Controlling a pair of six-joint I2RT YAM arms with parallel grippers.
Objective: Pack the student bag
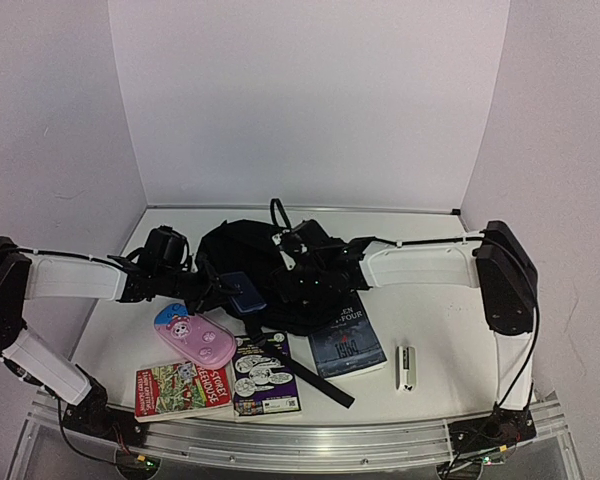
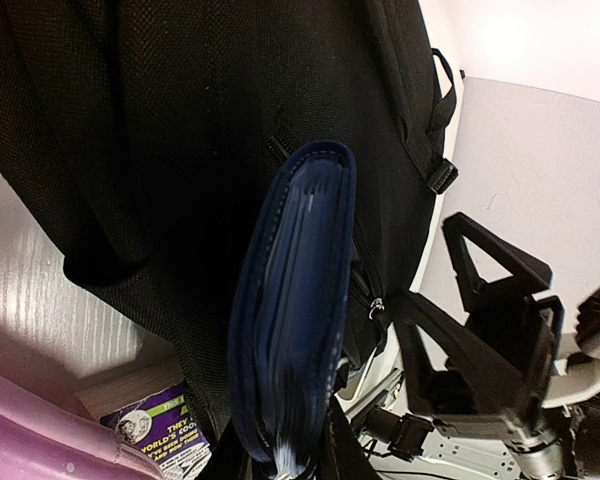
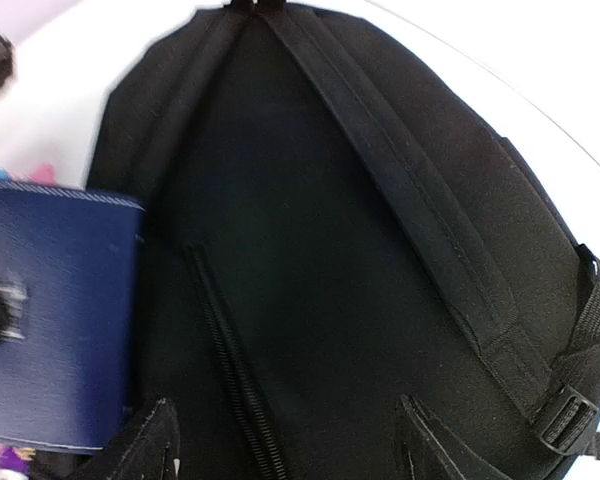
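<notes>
A dark blue notebook-like case (image 2: 295,290) is gripped at its near end by my left gripper, which is shut on it. From above, the case (image 1: 244,293) hangs over the front left part of the black backpack (image 1: 242,238). That bag lies flat with its straps up. In the right wrist view a zipper line (image 3: 238,370) runs down the bag's black fabric (image 3: 310,230). Over it my right gripper stands open, its fingers wide apart and nothing visible between them. Whether the fingertips touch the fabric cannot be told.
A pink pencil case (image 1: 195,335) lies left of the bag. In front are a red Treehouse book (image 1: 184,390), a purple book (image 1: 265,378) and a loose black strap (image 1: 310,375). A dark blue 1984 book (image 1: 348,345) and a small white item (image 1: 406,368) lie front right.
</notes>
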